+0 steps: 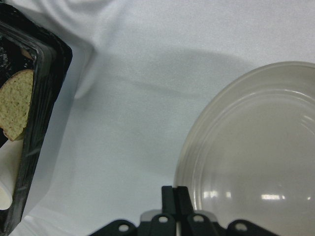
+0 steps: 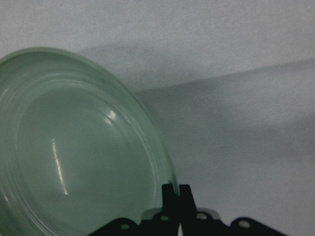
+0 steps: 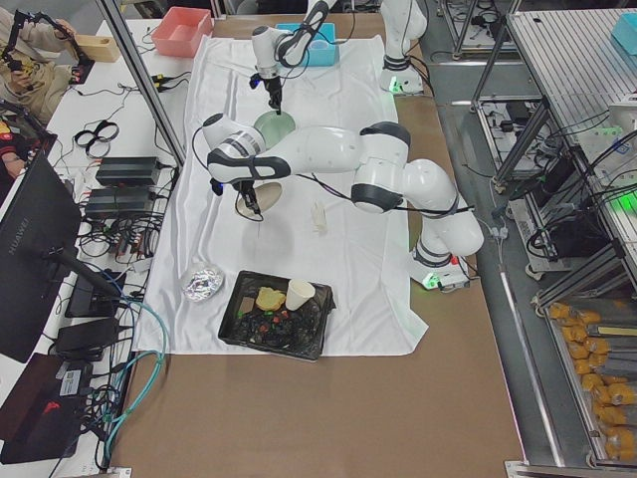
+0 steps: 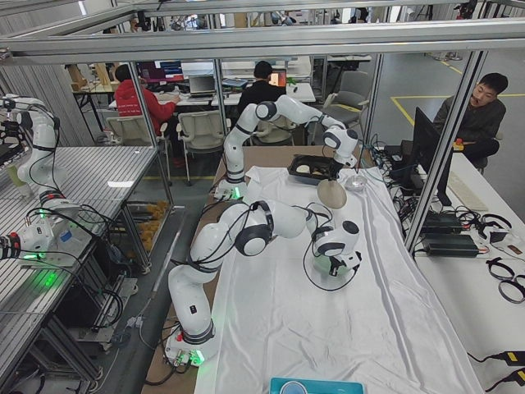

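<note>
My left gripper [image 3: 250,204] is shut on the rim of a beige plate [image 1: 251,147], which looks tilted in the camera right view, below that arm's wrist. My right gripper is shut on the rim of a pale green plate [image 2: 83,137], partly hidden by the arms in both camera views. A black tray [image 3: 249,329] holding a bread slice [image 1: 15,103], a white cup [image 3: 300,294] and dark scraps lies at the near end of the white cloth.
A crumpled foil item [image 3: 202,282] sits left of the tray. A blue bin [image 3: 318,55] stands at the far end. A small pale item [image 3: 318,219] lies mid-cloth. A metal post and cluttered desk border the cloth's left side.
</note>
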